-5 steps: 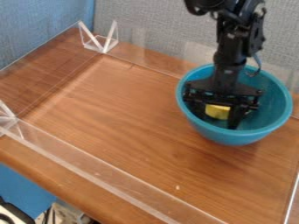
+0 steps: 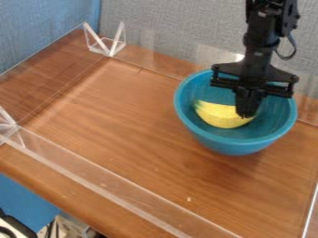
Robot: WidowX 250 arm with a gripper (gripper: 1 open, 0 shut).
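A teal bowl sits on the wooden table at the right. Inside it lies a yellow oblong object. My black gripper hangs over the bowl's back right part, its lower end reaching down beside the yellow object's upper right end. Whether anything is between its fingertips is too small to tell.
The wooden table is bare to the left of the bowl. Clear plastic edging runs along the back and front left, with white bracket pieces at the back left. A grey wall stands behind.
My gripper has moved up and to the right within the bowl area, uncovering the yellow object, which now shows toward the bowl's left.
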